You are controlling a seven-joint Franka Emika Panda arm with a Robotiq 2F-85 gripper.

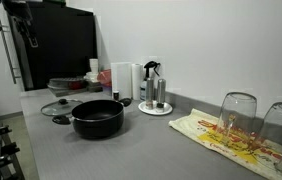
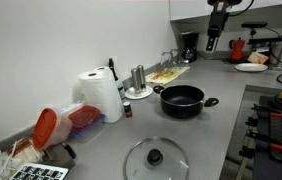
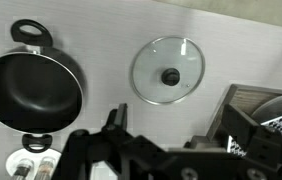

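Observation:
A black two-handled pot point(image 1: 98, 120) stands uncovered on the grey table, and its empty inside shows at the left of the wrist view point(image 3: 29, 92). Beside it lies a round glass lid point(image 2: 155, 166) with a black knob point(image 3: 170, 76), flat on the table. My gripper is open, its fingers spread wide with nothing between them. It hangs well above the table, apart from pot and lid. In the wrist view the lid appears just beyond the fingertips.
Salt and pepper mills point(image 1: 161, 92) stand on a white plate near the wall. Paper towels point(image 2: 101, 95) and a red container point(image 2: 51, 128) are near the lid. Two upturned glass jars point(image 1: 237, 112) rest on a patterned cloth point(image 1: 203, 128). The table's front middle is clear.

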